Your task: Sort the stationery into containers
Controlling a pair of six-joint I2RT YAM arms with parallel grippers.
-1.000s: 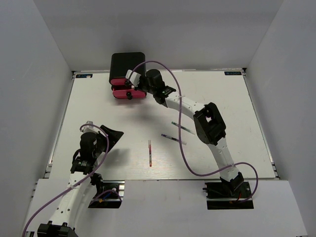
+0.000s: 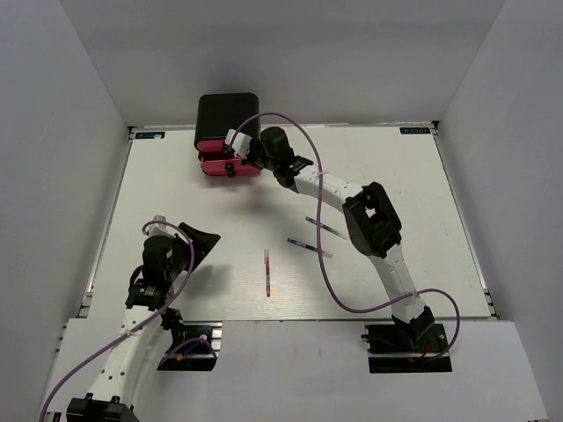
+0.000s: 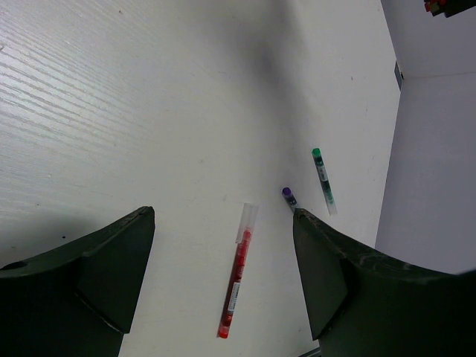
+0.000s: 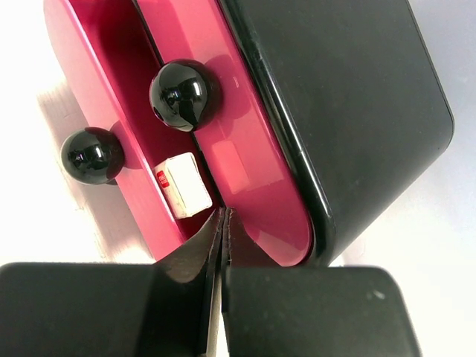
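A black box with pink drawers [image 2: 227,114] stands at the back of the table, its lower drawer [image 4: 123,141] pulled out. Inside that drawer lies a small white block, perhaps an eraser [image 4: 186,186]. Over the drawer's end, close to the box front, my right gripper is shut, nothing showing between its fingertips. My left gripper hangs above the table at the left, fingers apart and empty. Three pens lie on the table: a red one [image 2: 267,274], a dark blue-purple one [image 2: 310,248] and a green-capped one [image 2: 325,227].
The right arm [image 2: 374,220] reaches across the table above the green-capped pen's right end. Two black knobs [image 4: 93,155] stick out from the drawer fronts. Bare table [image 2: 167,180] lies at the left and far right.
My right gripper has shifted very slightly near the drawer, a little downward. The left arm, the pens and the box look unmoved.
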